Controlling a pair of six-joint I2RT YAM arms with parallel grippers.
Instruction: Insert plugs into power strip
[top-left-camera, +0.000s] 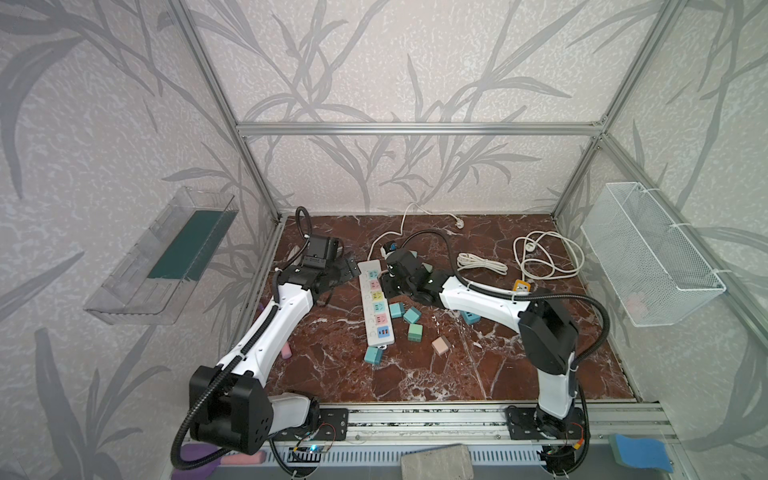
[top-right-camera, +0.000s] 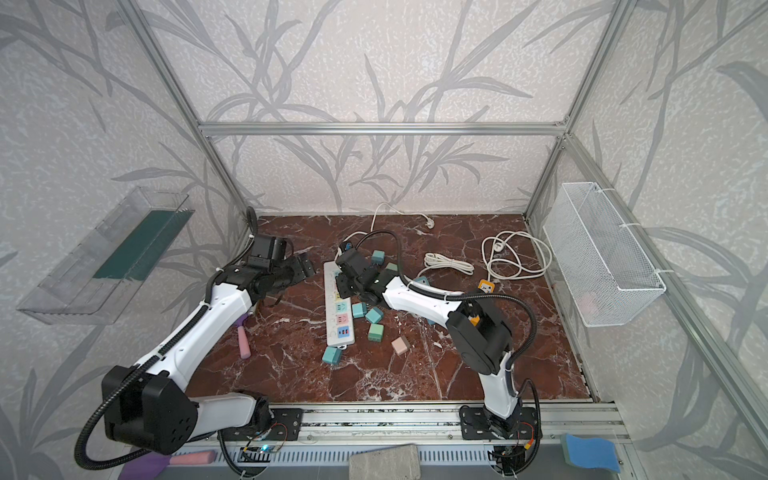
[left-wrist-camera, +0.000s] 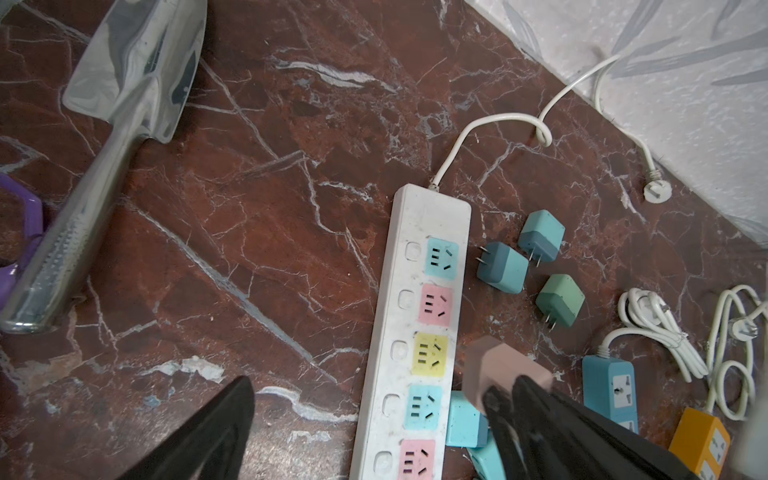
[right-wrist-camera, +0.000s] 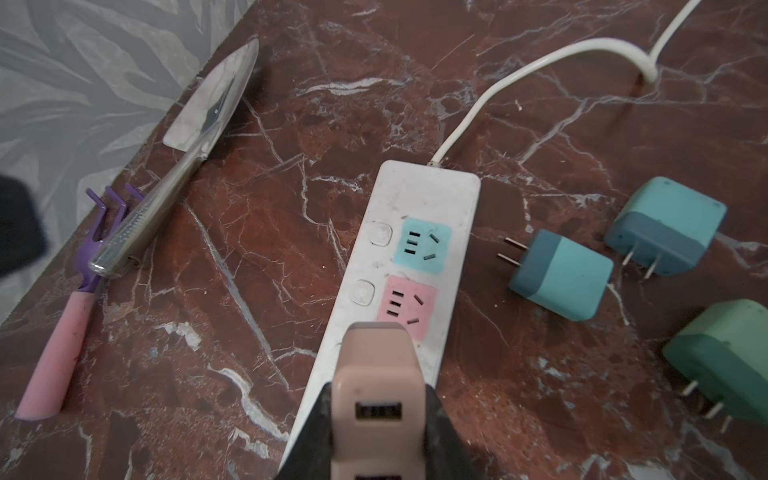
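Observation:
A white power strip (left-wrist-camera: 416, 216) with coloured socket groups lies lengthwise in mid-table. My right gripper is shut on a pink plug (right-wrist-camera: 377, 368) over the strip, just below its pink socket group in the right wrist view. My left gripper stands open to the left of the strip, raised, with nothing between its fingers; the pink plug shows beyond it in the left wrist view. Teal plugs (right-wrist-camera: 560, 276) and a green plug (right-wrist-camera: 720, 360) lie right of the strip.
A metal trowel (left-wrist-camera: 112, 168) and purple fork (right-wrist-camera: 92, 256) lie at the left. Coiled cables (top-left-camera: 480, 264), a blue adapter (left-wrist-camera: 608, 388) and an orange one (left-wrist-camera: 696, 444) lie at the right. A wire basket hangs on the right side wall, a clear plastic tray on the left one.

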